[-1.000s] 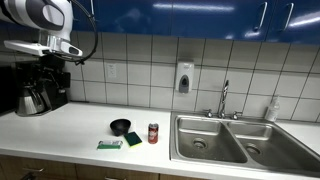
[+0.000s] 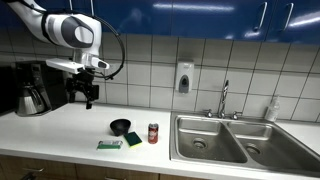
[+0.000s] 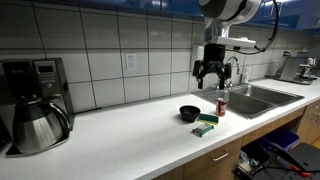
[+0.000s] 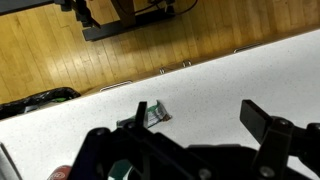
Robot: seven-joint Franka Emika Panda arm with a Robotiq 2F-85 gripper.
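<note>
My gripper (image 2: 88,99) hangs above the counter, left of the small objects in exterior view 1. Its fingers (image 4: 266,122) are spread wide in the wrist view: it is open and empty. A black bowl (image 2: 120,127) sits on the counter. In front of it lies a small green and white block (image 2: 109,144), and to the right is a dark green sponge-like pad (image 2: 134,139). Farther right stands a red can (image 2: 153,133). In the wrist view, the block (image 4: 145,117) and part of the can (image 4: 61,173) show; the gripper partly hides the pad.
A double metal sink (image 2: 240,140) with a faucet lies to the right. At the far left of the counter is a coffee maker (image 3: 42,100). The white counter (image 3: 110,130) between it and the small objects is bare.
Over the last second the arm has swung rightward in exterior view 1, and the gripper now hangs lower and closer to the bowl. The objects on the counter have stayed put.
</note>
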